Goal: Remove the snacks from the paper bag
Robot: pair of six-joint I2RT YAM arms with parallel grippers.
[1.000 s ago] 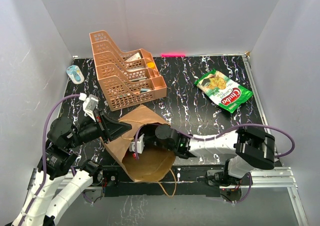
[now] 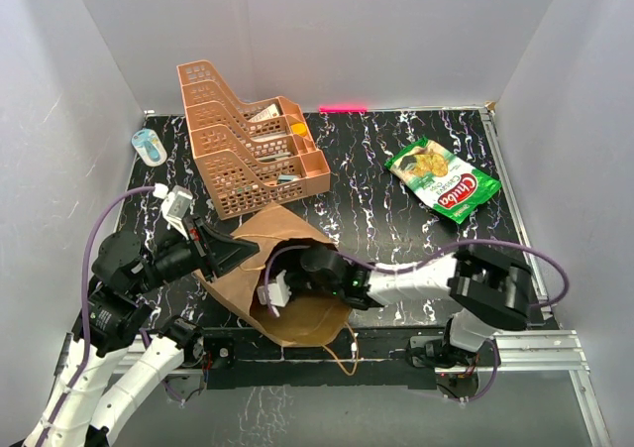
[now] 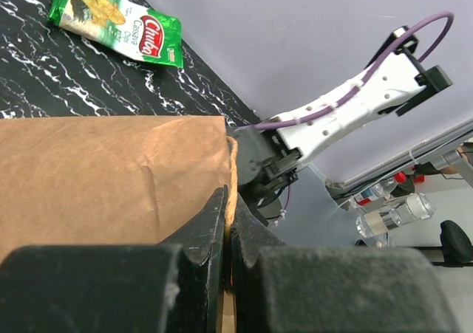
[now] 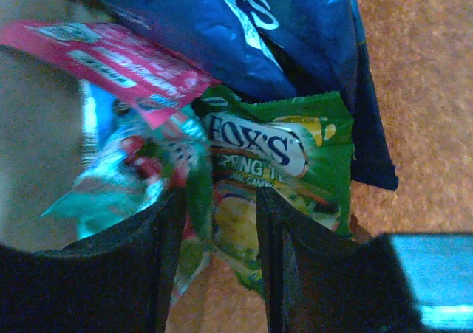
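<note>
The brown paper bag (image 2: 312,326) lies on its side with its mouth toward the front right. My left gripper (image 2: 236,255) is shut on the bag's twisted cord handle (image 3: 233,170), which runs between the fingers. The right gripper reaches inside the bag, its fingers somewhat apart with snack wrapping between them. Around it are a green Fox's pack (image 4: 284,137), a teal pack (image 4: 148,159) and a dark blue pack (image 4: 318,30). Which wrapping is pinched is hard to make out. A green Chiba chips bag (image 2: 444,178) lies outside on the table.
An orange rack (image 2: 228,169) of slotted compartments stands at the back left, with a small can (image 2: 149,148) beside it. The black marbled table (image 2: 396,249) is bare between the rack and the chips bag.
Inside the bag the right gripper has shifted a little. The bag's mouth has moved slightly; the left arm looks still.
</note>
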